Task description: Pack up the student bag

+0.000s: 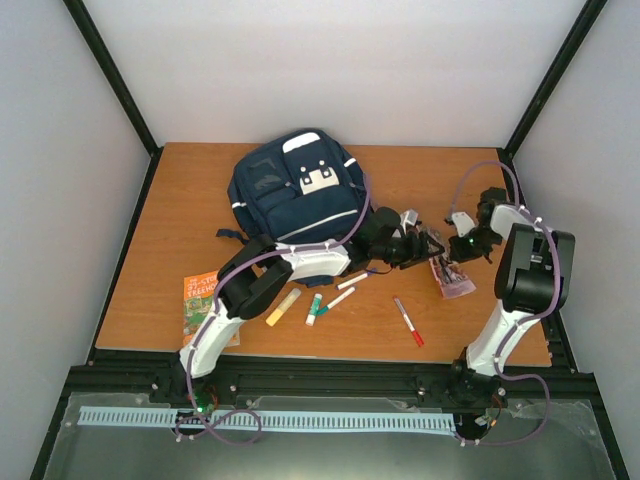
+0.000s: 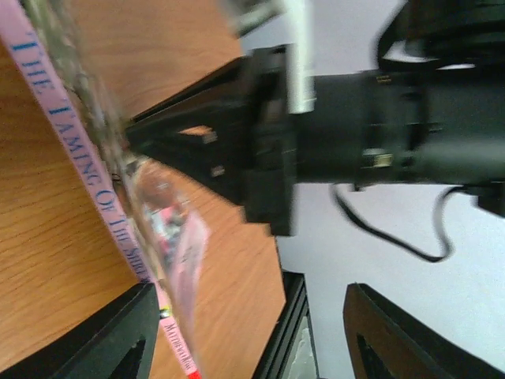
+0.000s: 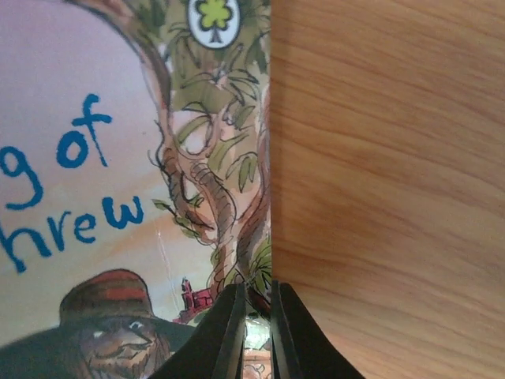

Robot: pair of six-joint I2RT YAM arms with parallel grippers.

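The pink book (image 1: 455, 280) is raised on its edge at the right of the table, between both grippers. My right gripper is shut on the book's edge, and its fingers also show over the pink cover (image 3: 102, 181) in the right wrist view. My left gripper (image 1: 432, 248) stands at the book's left side; in the left wrist view its fingers (image 2: 106, 339) are spread, with the book's lettered spine (image 2: 87, 166) running between them but closer to one finger. A navy backpack (image 1: 290, 205) lies at the back of the table.
An orange book (image 1: 200, 297) lies at front left. Yellow (image 1: 283, 307), green (image 1: 313, 309) and red (image 1: 408, 322) markers lie loose along the front. The right front of the table is clear.
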